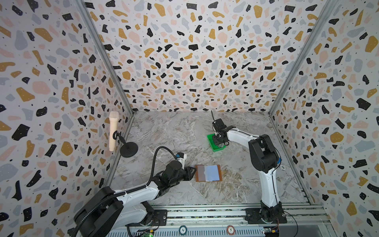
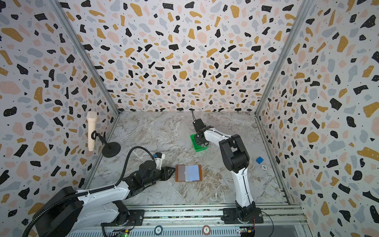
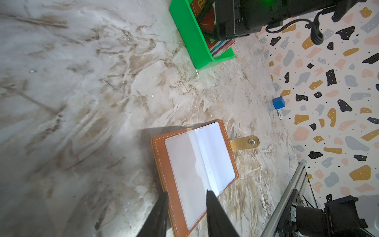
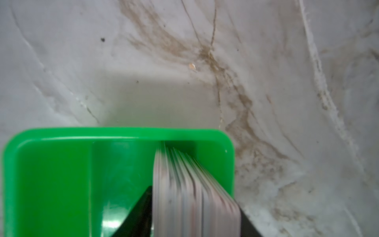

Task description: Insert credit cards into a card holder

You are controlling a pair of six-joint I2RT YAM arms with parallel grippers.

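A green tray (image 4: 51,177) holds a stack of cards (image 4: 189,181) along one side. My right gripper is down over it in both top views; in the right wrist view its dark, blurred fingers flank the stack, partly hidden, so its grip is unclear. The open brown card holder (image 3: 161,158), with pale sleeves and a snap tab, lies flat on the table in front of the tray. My left gripper hovers just left of the holder, fingers apart, nothing between them.
A blue cube (image 3: 278,102) sits by the right wall. A black-based stand (image 1: 128,149) with a pale cylinder is at the left. The marble table (image 1: 165,126) is clear at the back left.
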